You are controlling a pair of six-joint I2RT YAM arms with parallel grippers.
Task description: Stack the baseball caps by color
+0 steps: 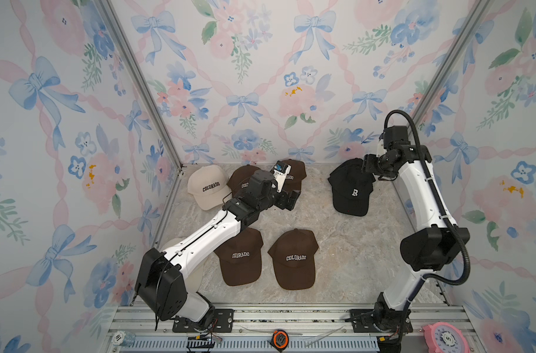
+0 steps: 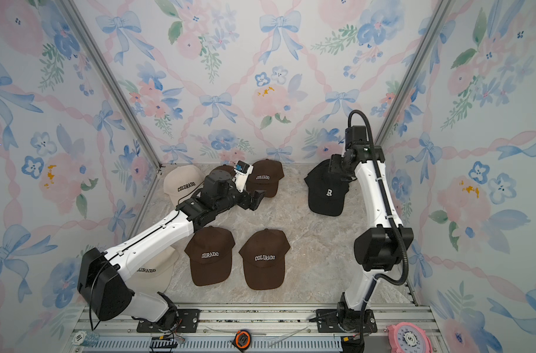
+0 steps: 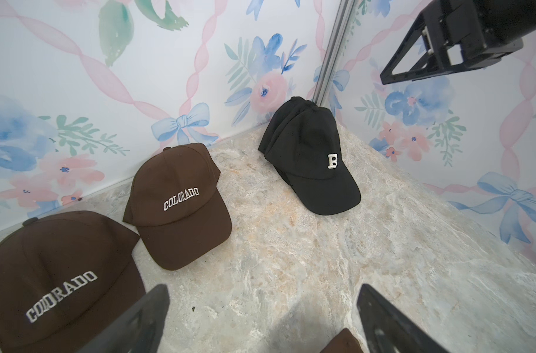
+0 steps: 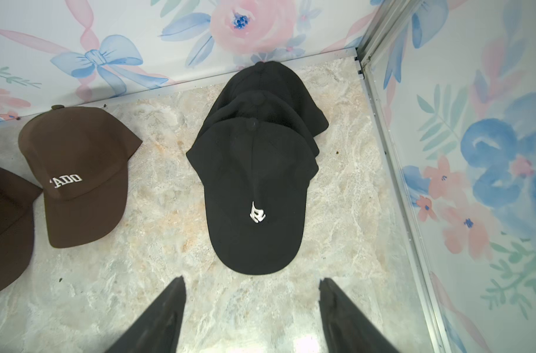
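Note:
Three black caps (image 4: 253, 170) lie overlapped in one stack at the back right. Above them my right gripper hangs with its fingers apart and nothing between them. My left gripper is open and empty over the middle of the table. Two brown caps lie at the back, a right one (image 2: 266, 177) and a left one (image 3: 68, 282) that the left arm partly covers in the top views. At the front are two more brown caps, a left one (image 1: 239, 257) and a right one (image 1: 294, 259). A beige cap (image 1: 209, 187) sits back left, another (image 2: 153, 270) front left.
Floral walls close in the back and both sides. Bare table (image 1: 362, 259) shows at the front right, and a clear strip runs between the back and front rows. A tape measure (image 1: 279, 340) and a pink round object (image 1: 445, 339) sit by the front rail.

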